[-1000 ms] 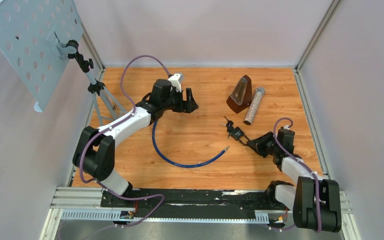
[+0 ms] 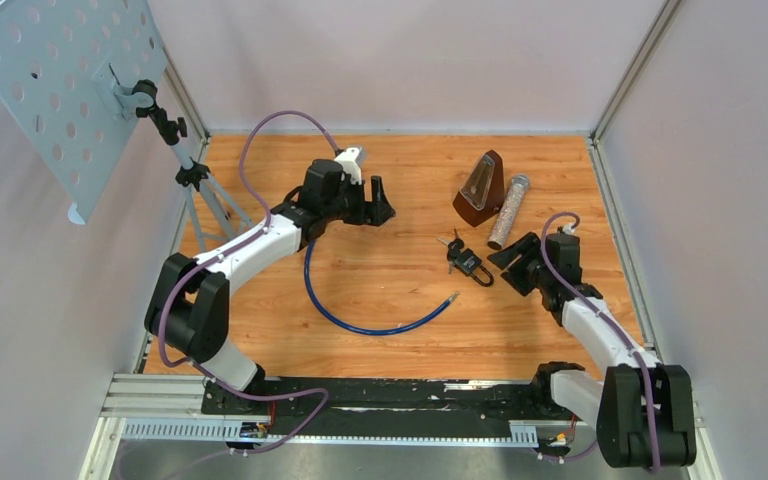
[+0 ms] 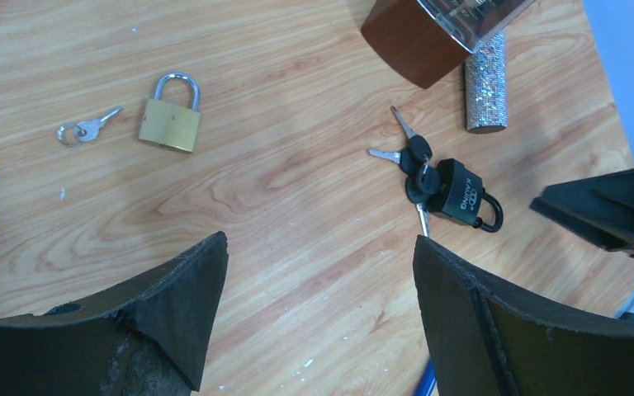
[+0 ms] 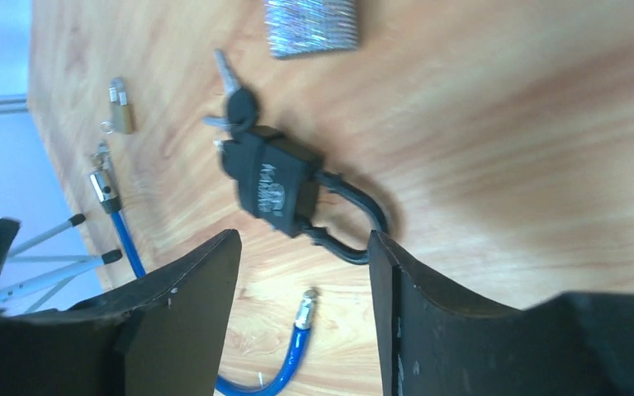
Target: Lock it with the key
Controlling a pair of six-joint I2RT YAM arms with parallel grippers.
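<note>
A black padlock (image 2: 470, 262) lies on the wooden table with several black-headed keys (image 4: 241, 107) at the end opposite its shackle. One of the keys sits against the padlock's keyed end. The shackle (image 4: 361, 203) points toward my right gripper (image 2: 501, 270), whose fingers stand open just beyond it, with nothing held. Both shackle legs reach the body, but whether they are latched I cannot tell. To the left, away from the padlock, my left gripper (image 2: 372, 200) hangs open and empty. A brass padlock (image 3: 171, 124) and a small silver key (image 3: 87, 129) lie apart, seen by the left wrist.
Behind the black padlock stand a brown metronome (image 2: 479, 188) and a glittery microphone (image 2: 508, 212). A blue cable (image 2: 365, 329) curves across the front. A music stand (image 2: 70, 90) rises at the left. The black padlock, its keys and the blue cable lie on the table between the arms.
My right gripper was at the shackle about a second ago; now it is slightly clear. The padlock has shifted a little left. The left arm is still.
</note>
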